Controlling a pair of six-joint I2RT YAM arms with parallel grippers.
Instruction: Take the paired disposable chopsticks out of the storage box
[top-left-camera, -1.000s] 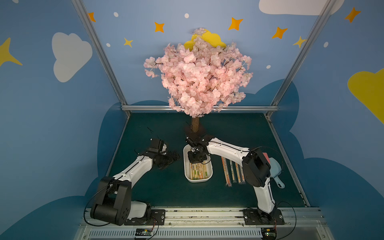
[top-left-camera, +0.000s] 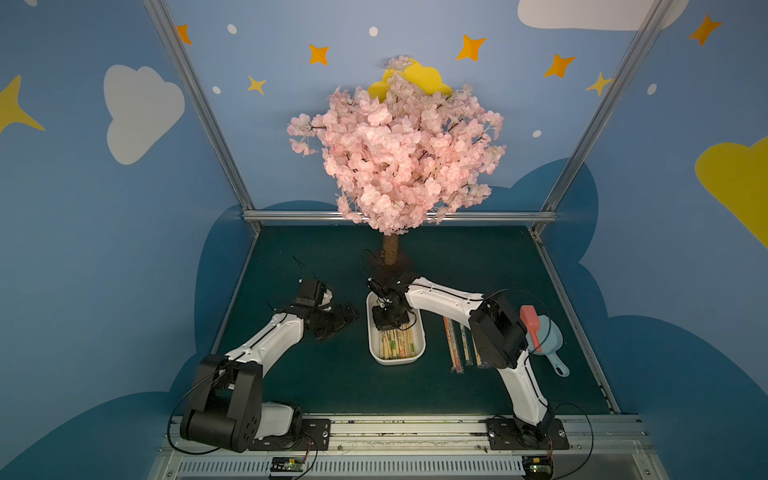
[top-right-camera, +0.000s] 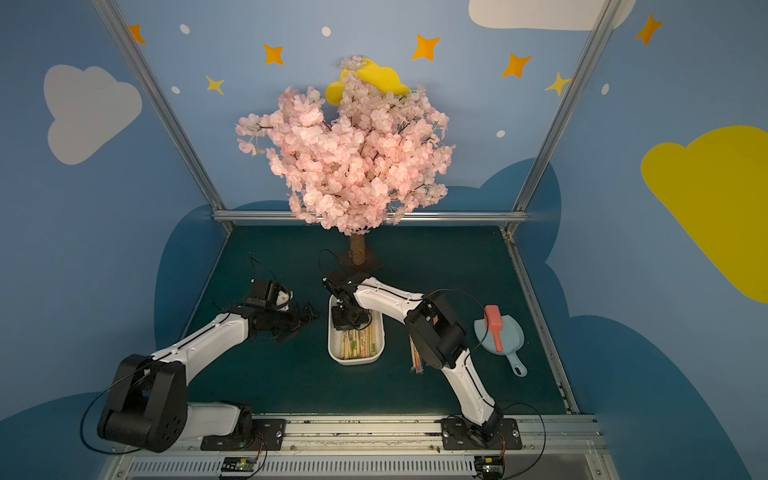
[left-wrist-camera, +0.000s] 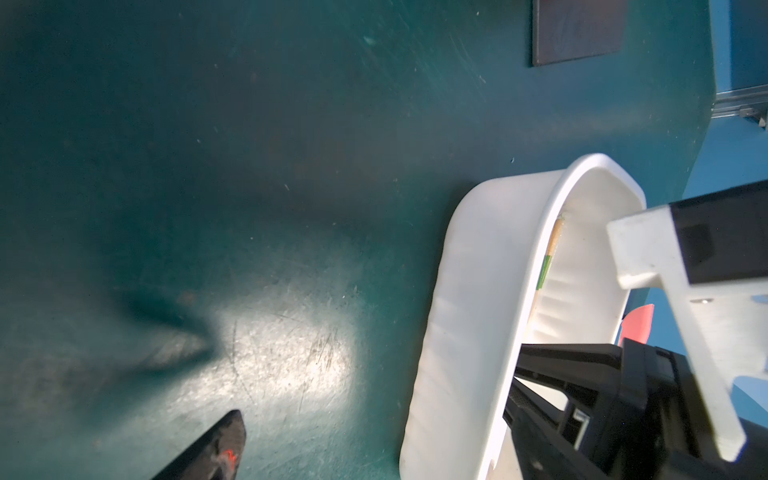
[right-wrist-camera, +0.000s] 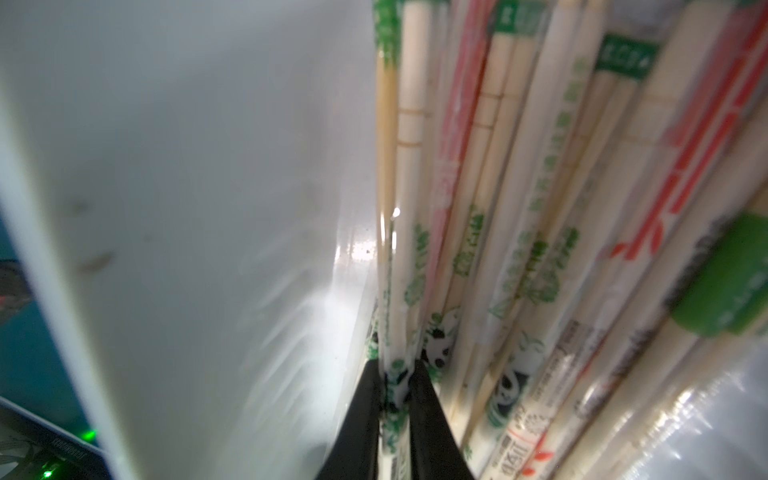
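Note:
In the top left view a white storage box (top-left-camera: 373, 348) holds several paired chopsticks in wrappers (top-left-camera: 397, 344). My right gripper reaches down inside the box, near its left wall. Between its fingertips in the right wrist view runs a wrapped pair with a green panda print (right-wrist-camera: 406, 240), the fingers close on both sides. Whether they press on it cannot be told. The other wrapped pairs (right-wrist-camera: 552, 320) lie to the right of it. My left gripper stands open left of the box, nothing between its fingers.
Wrapped chopsticks (top-left-camera: 453, 344) lie on the table right of the box, partly under the right arm. Farther right are a blue pan (top-left-camera: 550, 336) and a red utensil (top-left-camera: 530, 320). The tree trunk (top-left-camera: 389, 249) stands behind the box. Bare table lies in front of the left gripper.
Over the last second my right arm has shifted left, its gripper toward the box's left wall; the red utensil shows more now. The left arm has stayed still.

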